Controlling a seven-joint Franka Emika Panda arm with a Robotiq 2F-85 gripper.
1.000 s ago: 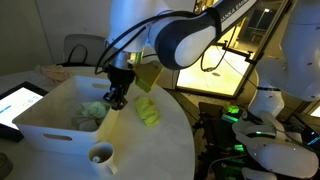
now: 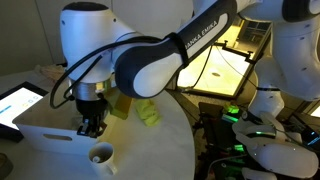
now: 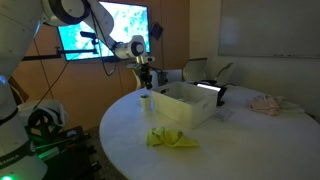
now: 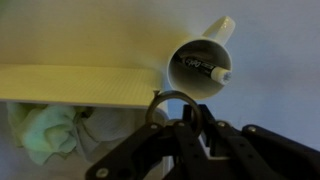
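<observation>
My gripper (image 2: 92, 128) is just above and behind the white mug (image 2: 102, 158), close to the front wall of the white box (image 2: 48, 139). In the wrist view, the gripper is shut on a dark ring-shaped object (image 4: 157, 100), mostly hidden by the fingers, so I cannot tell exactly what it is. Beyond it, the mug (image 4: 221, 29) holds a marker (image 4: 203, 69) leaning inside. The gripper (image 3: 147, 86) also appears above the mug (image 3: 145, 103) in the second exterior view.
Pale green and grey cloths (image 4: 45, 132) lie inside the box. A yellow-green cloth (image 3: 171, 138) rests on the white table (image 3: 235, 155), which is clear at the front. A bright tablet (image 2: 16, 105) stands left of the box, and pinkish cloth (image 3: 265, 104) lies farther off.
From over the box's right part, my gripper has moved left and toward the front, coming lower and nearer the mug. Mug, box and yellow-green cloth have stayed put.
</observation>
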